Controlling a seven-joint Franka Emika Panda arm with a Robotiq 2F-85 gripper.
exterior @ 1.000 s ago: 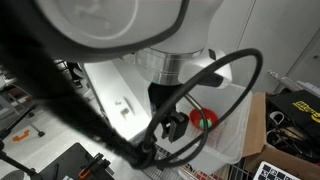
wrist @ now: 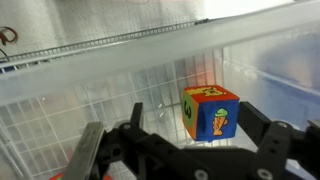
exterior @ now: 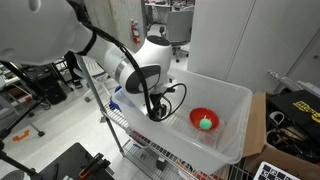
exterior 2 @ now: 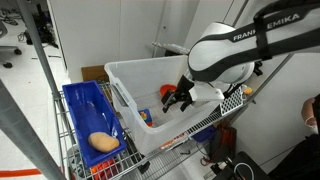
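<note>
A small box-shaped block (wrist: pixel 210 112), red on top with a blue cartoon-printed side, lies in the clear plastic bin (exterior: pixel 238 110) near its wall. My gripper stands open over it in the wrist view, one finger on each side, with a gap clearly showing on the left. In exterior view 1 the gripper (exterior: pixel 156 108) is low at the bin's left end, and the arm largely hides the block. A red bowl (exterior: pixel 204 126) holding a green round item (exterior: pixel 206 123) rests farther right in the bin.
A blue tray (exterior 2: pixel 75 103) with a tan rounded item (exterior 2: pixel 103 141) stands beside the bin on the wire rack (exterior 2: pixel 62 130). Cardboard (exterior: pixel 256 125) and black equipment (exterior: pixel 297 107) flank the bin's right side. Bin walls rise close around the gripper.
The arm has swung back and left, away from the exterior camera, and the gripper has come down at the bin's left end. Bowl and bin have not moved.
</note>
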